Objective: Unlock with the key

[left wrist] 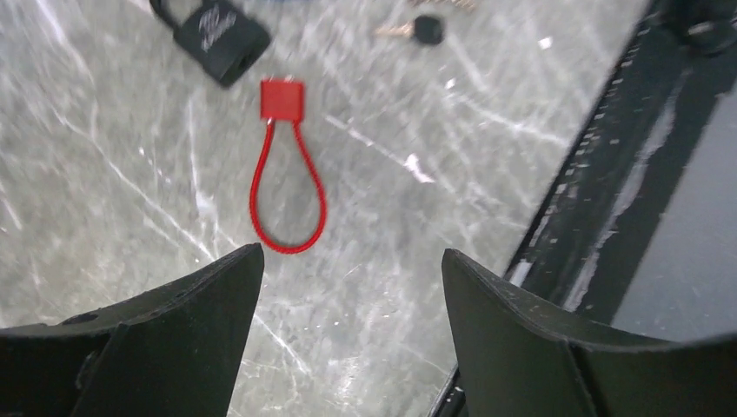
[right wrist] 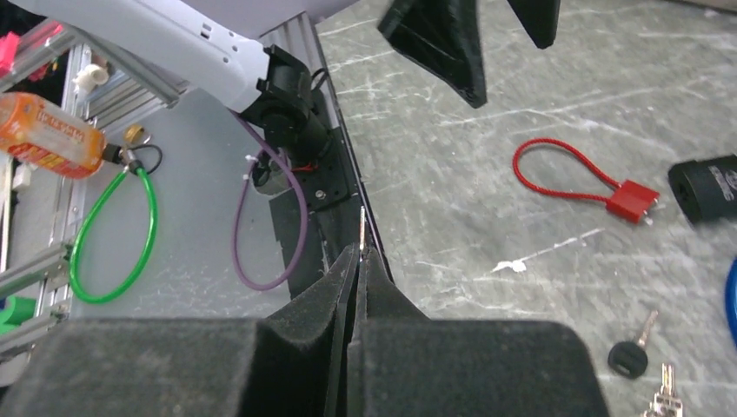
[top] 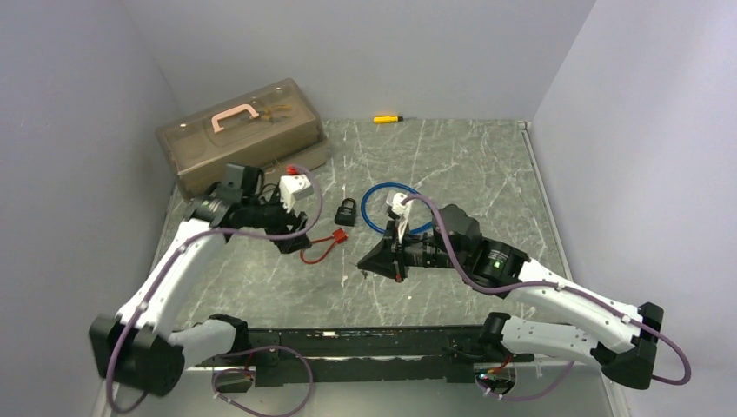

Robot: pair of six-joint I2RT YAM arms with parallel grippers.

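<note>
On the marble surface lie a black padlock and a red cable lock with its loop closed into the red body. My left gripper is open and empty, close to the red loop in the top view. From the tip of my shut right gripper a thin metal piece sticks out, looking like a key; most of it is hidden by the fingers. A black-headed key and silver keys lie on the surface, apart from that gripper.
The blue cable ring lies partly behind the right gripper. A brown toolbox stands at the back left, and a yellow screwdriver lies by the back wall. The right rear of the surface is clear.
</note>
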